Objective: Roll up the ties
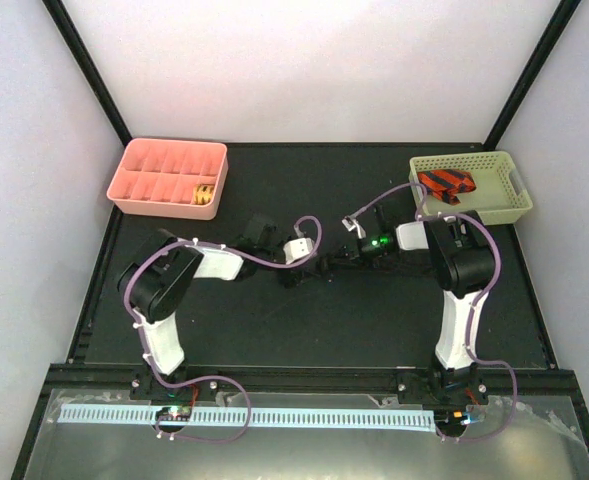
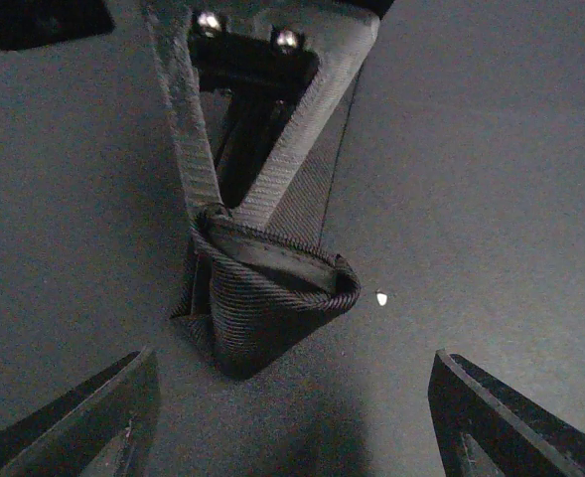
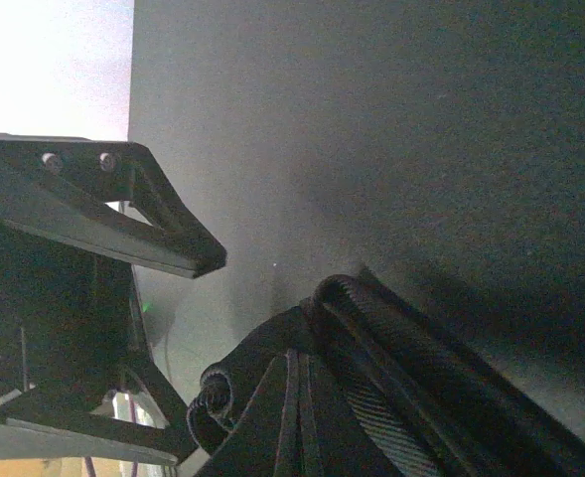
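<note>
A black ribbed tie, its end folded into a loose curl, lies on the dark mat at the centre, under the grippers; in the right wrist view its band (image 3: 421, 378) runs toward the lower right. My left gripper is open, its fingers either side of and just short of the curl, nothing between them. My right gripper is shut, its tips at the fold of the tie; whether any cloth is between them is hard to see.
A pink compartment tray (image 1: 149, 160) with a yellow item stands back left. A green basket (image 1: 494, 190) with a red-and-navy striped tie (image 1: 444, 180) stands back right. The front of the mat (image 1: 304, 330) is clear.
</note>
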